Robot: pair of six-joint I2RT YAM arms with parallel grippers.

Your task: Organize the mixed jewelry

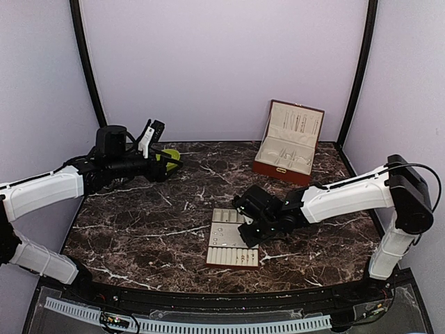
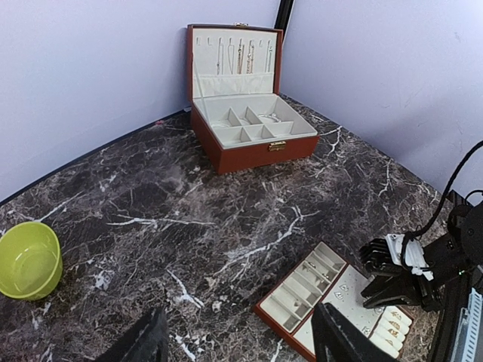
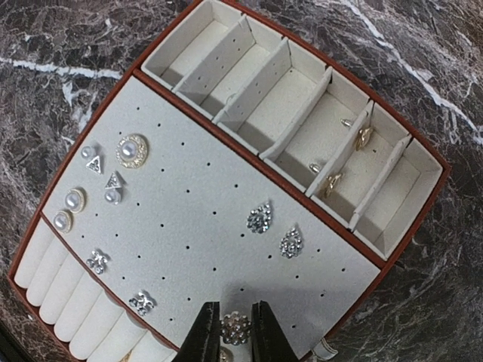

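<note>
The jewelry tray (image 1: 211, 236) lies on the marble table with a perforated earring panel, compartments and ring rolls. In the right wrist view, pearl earrings (image 3: 130, 151), flower-shaped studs (image 3: 141, 303) and two teardrop crystal earrings (image 3: 259, 218) sit on the panel. My right gripper is low over the panel, shut on a round crystal earring (image 3: 235, 329); whether its post is in a hole cannot be seen. Over the table's left side, my left gripper is open and empty. Gold earrings (image 3: 364, 138) lie in the tray compartments.
An open brown jewelry box (image 2: 253, 157) stands at the back right, with necklaces (image 2: 245, 56) in its lid. A yellow-green bowl (image 2: 30, 260) is at the left. Bare table (image 2: 189, 219) lies between them.
</note>
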